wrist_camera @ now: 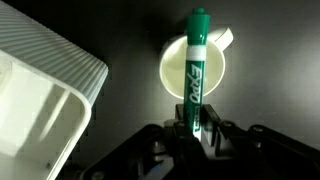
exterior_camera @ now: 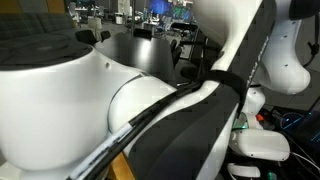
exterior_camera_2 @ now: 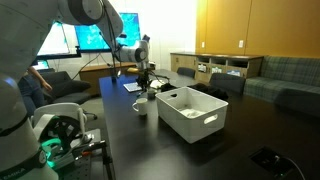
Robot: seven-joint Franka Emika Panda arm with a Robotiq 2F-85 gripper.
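A green and white Expo marker [wrist_camera: 196,68] is gripped near its lower end in the wrist view, with its green cap toward the top of the frame. My gripper is shut on it. Behind the marker in that view is a white mug [wrist_camera: 173,69], its handle at the upper right; the marker overlaps its opening. Whether the two touch cannot be told. In exterior view 2 the mug [exterior_camera_2: 140,107] stands upright on the dark table. The arm's own links hide the gripper and mug in exterior view 1.
A white box [exterior_camera_2: 188,122] stands just right of the mug in exterior view 2. Its wall [wrist_camera: 62,55] fills the left of the wrist view. A dark object with a cable [exterior_camera_2: 272,160] lies at the table's right. Bare table surrounds the mug's front.
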